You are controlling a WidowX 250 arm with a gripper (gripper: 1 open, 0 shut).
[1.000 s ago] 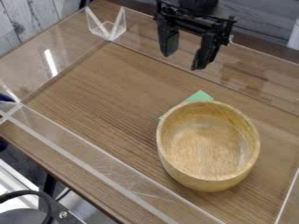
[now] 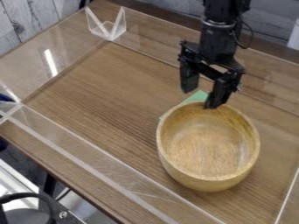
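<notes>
My black gripper (image 2: 211, 79) hangs over the wooden table, just above and behind a large round tan bowl (image 2: 207, 149). Its fingers point down and stand open. A small green object (image 2: 187, 104) lies at the bowl's back-left edge, partly hidden by the bowl and close below the gripper. Whether the gripper touches it I cannot tell.
A clear, wire-like container (image 2: 107, 22) stands at the back left. A dark round shape (image 2: 30, 210) sits at the bottom-left corner. The left and middle of the table (image 2: 82, 105) are bare.
The gripper has come down and forward from the back of the table toward the bowl's rear edge and the green object. The bowl has not visibly moved.
</notes>
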